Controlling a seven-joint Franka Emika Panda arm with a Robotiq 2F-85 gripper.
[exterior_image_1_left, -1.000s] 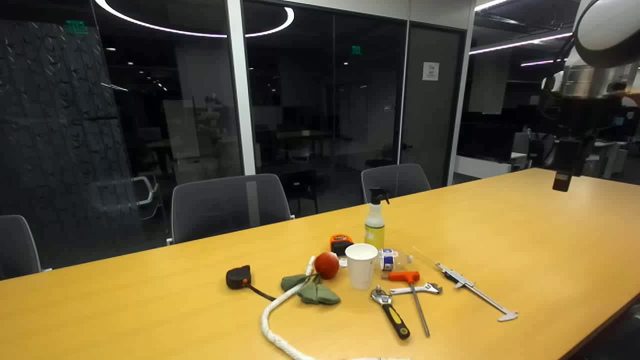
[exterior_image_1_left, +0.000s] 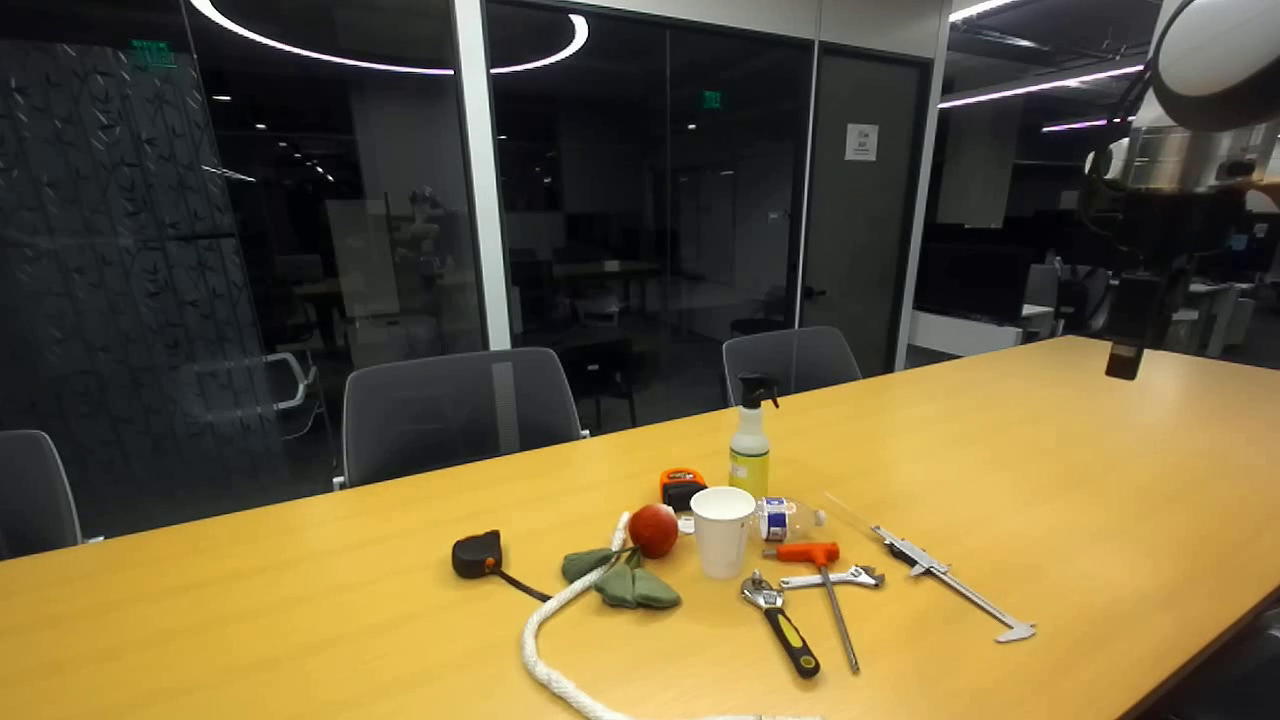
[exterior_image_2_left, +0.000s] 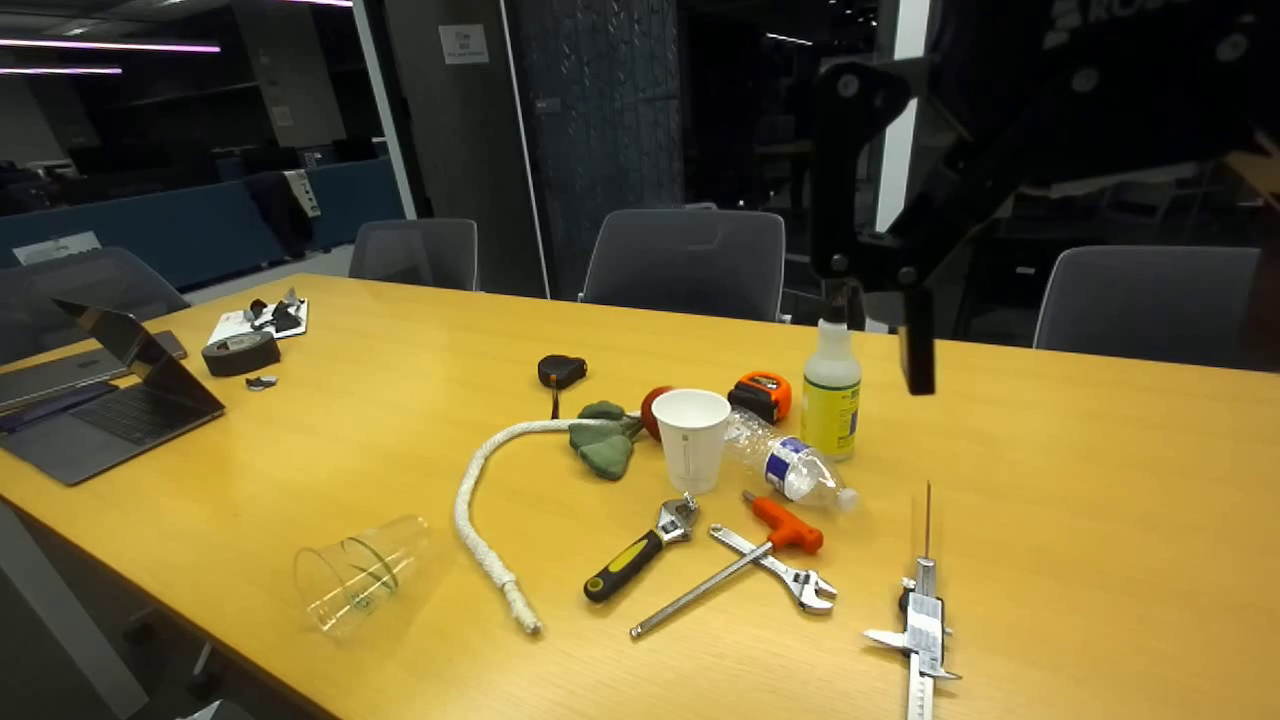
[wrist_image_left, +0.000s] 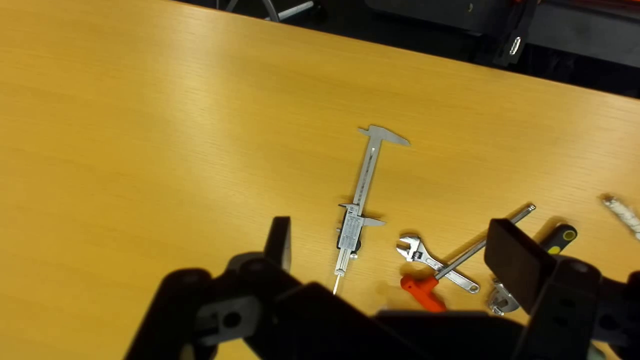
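Note:
High above the table, my gripper stands open, and nothing lies between its fingers. In the wrist view its two fingertips are wide apart, with a metal caliper (wrist_image_left: 354, 225) on the table far below. To the caliper's right lie a small adjustable wrench (wrist_image_left: 429, 259), a red-handled hex driver (wrist_image_left: 423, 291) crossing it, and a wrench with a black and yellow handle (wrist_image_left: 561, 238), partly covered by a finger. A white paper cup (exterior_image_2_left: 692, 438) stands upright near the tools, beside a clear plastic bottle (exterior_image_2_left: 786, 462) on its side.
Upright behind the bottle is a spray bottle (exterior_image_2_left: 831, 396). Around it are an orange tape measure (exterior_image_2_left: 761, 395), a black tape measure (exterior_image_2_left: 560, 371), a white rope (exterior_image_2_left: 471, 504) and a tipped clear glass (exterior_image_2_left: 360, 570). A laptop (exterior_image_2_left: 138, 396) sits at the far left. The table's right side is clear.
My gripper has stayed still in exterior view 1. The things on the table have not moved.

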